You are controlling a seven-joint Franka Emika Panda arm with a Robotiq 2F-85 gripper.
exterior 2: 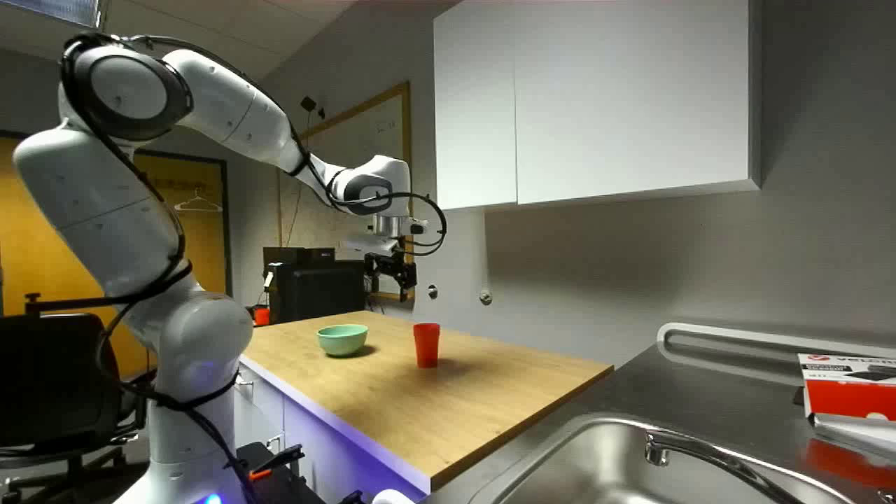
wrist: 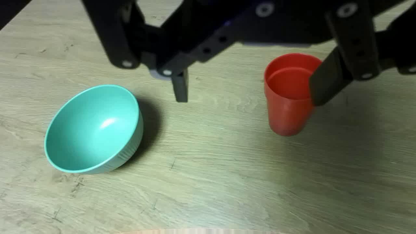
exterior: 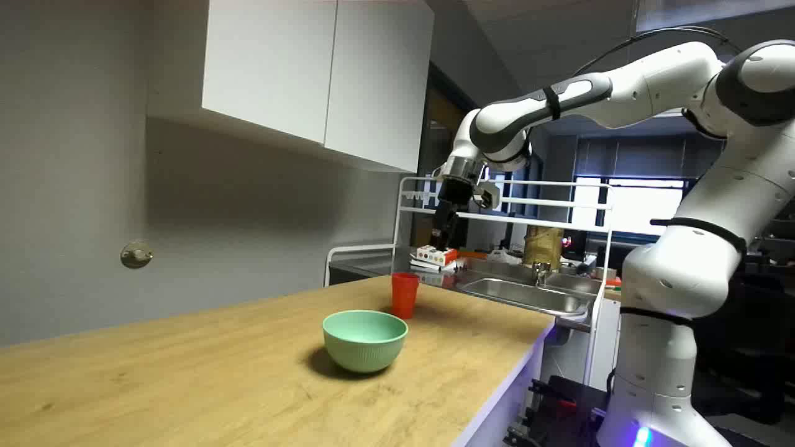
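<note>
Upright on the wooden counter stands a red cup (exterior: 404,297), seen from above as an empty cup (wrist: 290,99) in the wrist view. A mint-green bowl (exterior: 364,344), also empty (wrist: 93,130), rests on the same counter, apart from the cup. My gripper (exterior 2: 404,284) hangs in the air well above the counter. In the wrist view its fingers (wrist: 180,86) are spread wide, and the gripper is open with nothing held. One fingertip overlaps the cup's right side in that view, though the cup stands far below it.
White cabinets (exterior: 313,74) hang on the wall over the counter (exterior: 186,380). Beyond the counter's end lie a steel sink (exterior 2: 579,458) and a red-and-white box (exterior 2: 848,386). A white rack frame (exterior: 605,246) stands by the sink. Much of the counter is bare.
</note>
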